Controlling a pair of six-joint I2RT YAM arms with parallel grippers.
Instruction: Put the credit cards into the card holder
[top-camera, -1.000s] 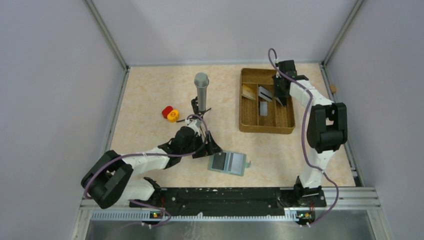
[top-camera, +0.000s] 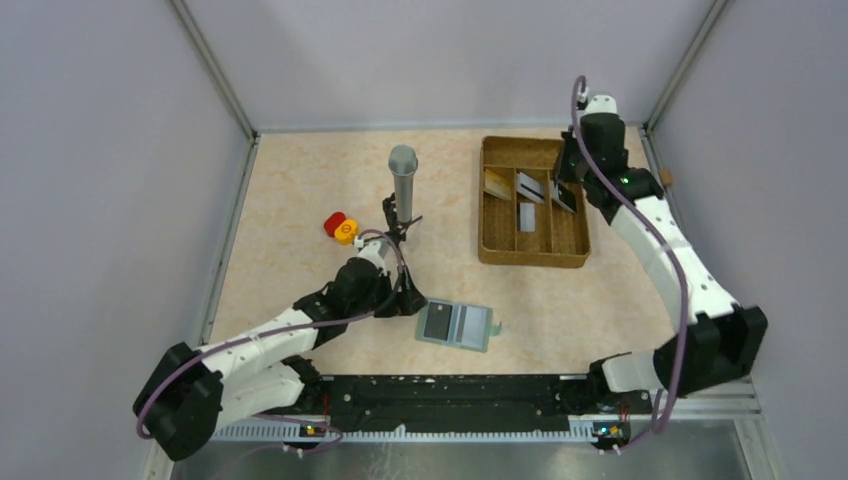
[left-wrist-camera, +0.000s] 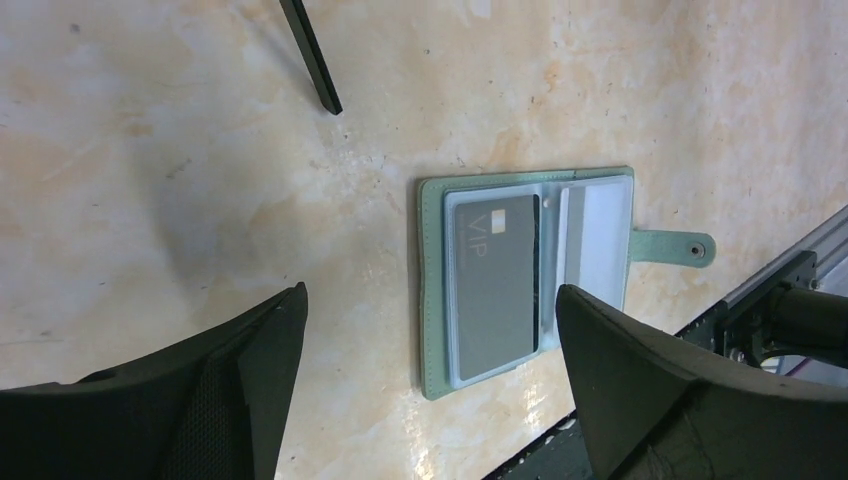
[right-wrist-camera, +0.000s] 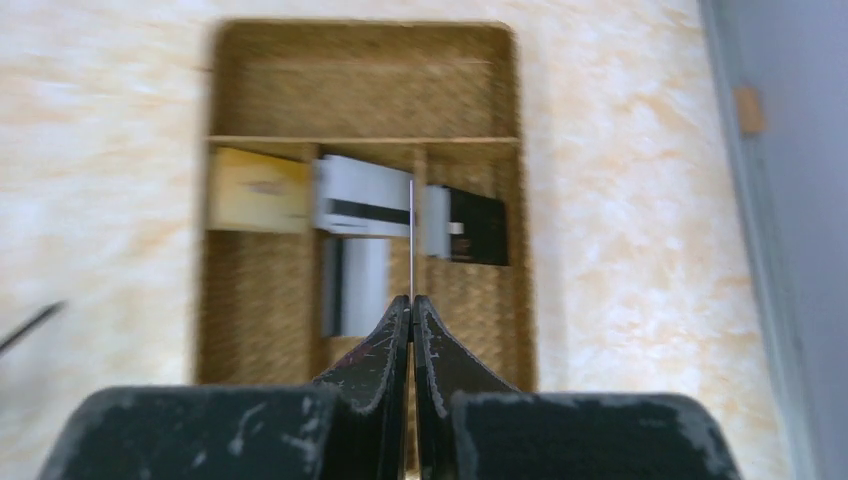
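The pale green card holder (left-wrist-camera: 431, 300) lies open on the table, a grey VIP card (left-wrist-camera: 495, 285) in its left side and a clear sleeve on its right. My left gripper is open above and beside it, nothing between its fingers. Above the brown box (right-wrist-camera: 522, 200), my right gripper is shut on a thin card (right-wrist-camera: 411, 235), seen edge-on as a narrow line. Inside the box are a yellow card (right-wrist-camera: 255, 192), a white card with a dark stripe (right-wrist-camera: 366, 190), a pale card (right-wrist-camera: 362, 285) and a black card (right-wrist-camera: 478, 228).
A grey cylinder on a stand (top-camera: 403, 165) rises left of the box. Red (top-camera: 334, 223) and yellow (top-camera: 346, 232) round pieces lie further left. Bare table stretches between the card holder and the box.
My right arm has risen and moved right and back, uncovering more of the box's right compartment. The left arm has shifted a little to the left, away from the card holder.
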